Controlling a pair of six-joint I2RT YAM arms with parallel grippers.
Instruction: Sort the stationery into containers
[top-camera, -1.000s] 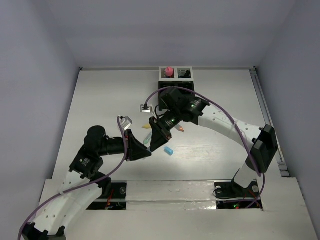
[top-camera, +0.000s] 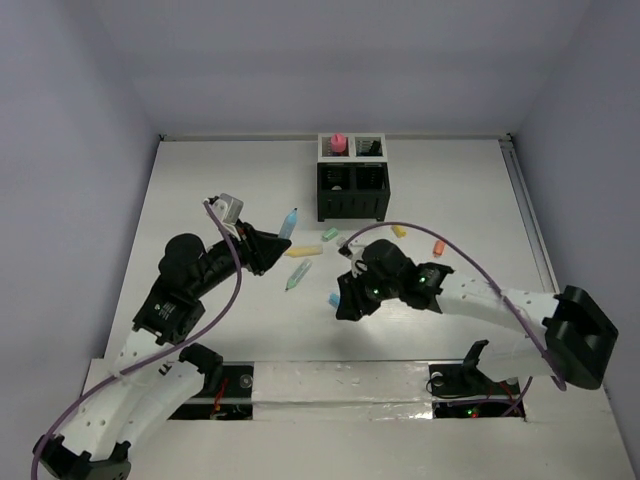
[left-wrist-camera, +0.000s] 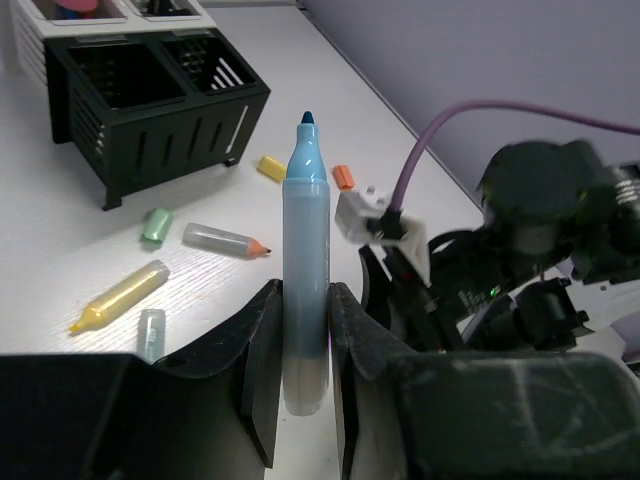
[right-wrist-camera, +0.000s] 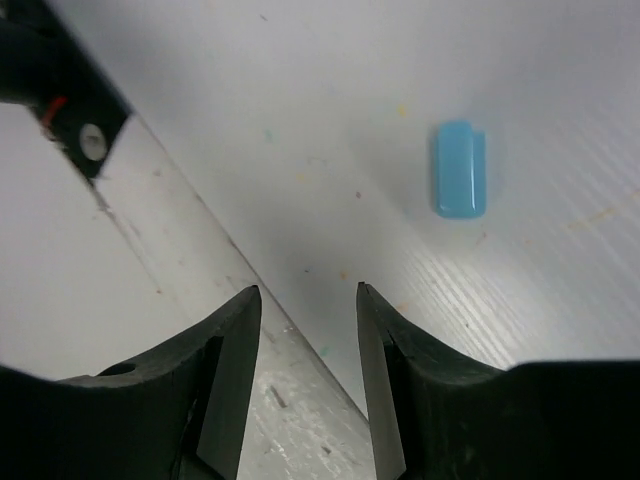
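My left gripper (top-camera: 275, 245) is shut on a light blue marker (left-wrist-camera: 305, 280), held upright in the left wrist view. My right gripper hangs open over the table, a short blue cap (right-wrist-camera: 460, 170) lying ahead of it. A yellow marker (left-wrist-camera: 122, 295), grey pencil-like piece (left-wrist-camera: 220, 240), green piece (left-wrist-camera: 157, 225), pale green marker (top-camera: 298, 273), small yellow piece (left-wrist-camera: 270, 167) and orange piece (top-camera: 438, 247) lie loose. The container (top-camera: 352, 205) at the back has several compartments; a pink item (top-camera: 338, 142) is in a white upper one.
The table (top-camera: 210, 175) is clear at the back left and back right. Walls stand behind and to both sides. The front edge and a gap in the bench lie close below the right gripper.
The left gripper has risen up and back with the blue marker. The right gripper has drawn away from it, moving right and toward the front, down near the blue cap.
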